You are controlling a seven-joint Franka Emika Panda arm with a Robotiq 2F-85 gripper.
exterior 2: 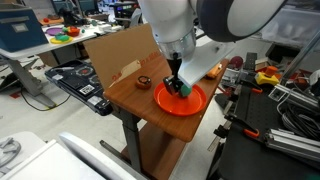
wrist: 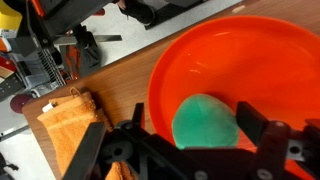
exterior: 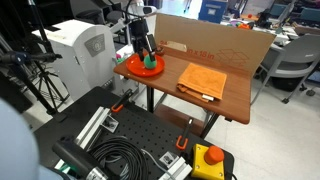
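Note:
On the red-orange plate [exterior: 131, 67] at the table's left end rests a green rounded object [exterior: 151, 63]. From the wrist view, that green object [wrist: 203, 122] sits between the dark fingers of my open gripper, near the plate's rim. Whether either finger touches it, I cannot tell. In exterior view 2 the arm comes down over the plate [exterior 2: 193, 107], and the green object [exterior 2: 183, 91] shows only partly beneath the gripper.
An orange cloth [exterior: 202, 80] lies flat on the wooden table [exterior: 235, 88], right of the plate. A small brown item [exterior 2: 144, 82] stands behind the plate. A cardboard panel [exterior: 215, 41] borders the table's back edge.

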